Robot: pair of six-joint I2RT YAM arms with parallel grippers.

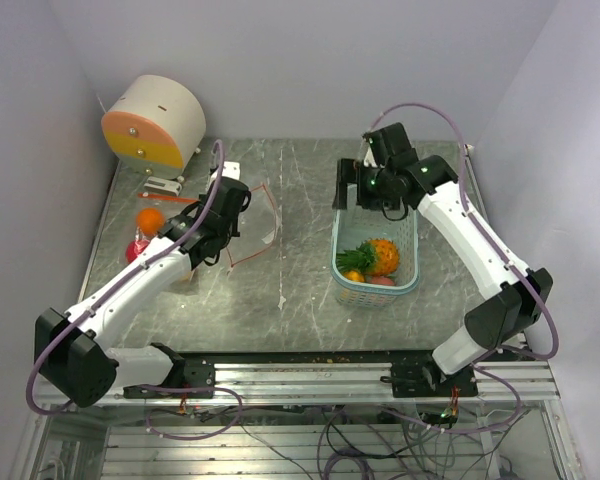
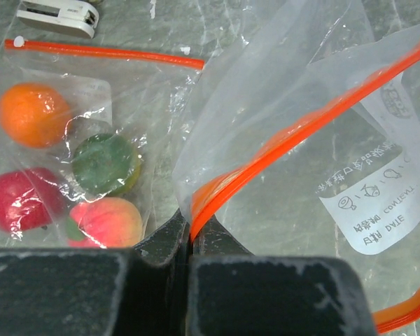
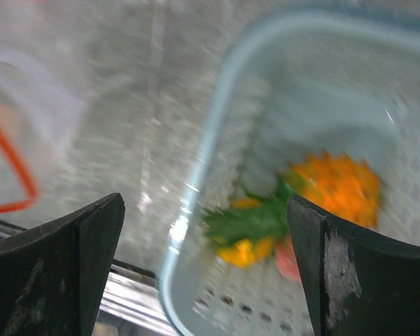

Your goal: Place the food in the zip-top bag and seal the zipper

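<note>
My left gripper is shut on the corner of an open zip top bag (image 2: 273,98) with an orange zipper (image 2: 294,140); its open mouth spreads to the right. Left of it lies a filled bag (image 2: 105,84) holding an orange (image 2: 33,115), a red fruit (image 2: 22,199), a green fruit (image 2: 105,164) and a peach (image 2: 106,222). My right gripper (image 1: 348,184) is open above the blue basket (image 1: 408,280), where a pineapple (image 1: 385,258), an orange-yellow item and a reddish item lie, blurred in the right wrist view.
A cream bread box (image 1: 152,118) stands at the back left, with a small white device (image 2: 56,17) before it. The table (image 1: 300,310) is clear between the bags and the basket's front left.
</note>
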